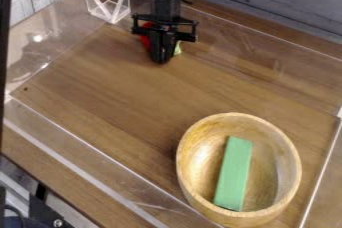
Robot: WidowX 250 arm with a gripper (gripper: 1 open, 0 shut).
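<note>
My black gripper [163, 46] is low over the back of the wooden table, in front of a small red and green object [147, 34] that it mostly hides. I cannot tell how far its fingers are apart or whether they touch that object. At the front right, a round wooden bowl [202, 170] holds a green rectangular block [231, 173].
A clear angular plastic piece [108, 6] stands at the back left. Clear low walls edge the table [120, 102], whose middle is bare.
</note>
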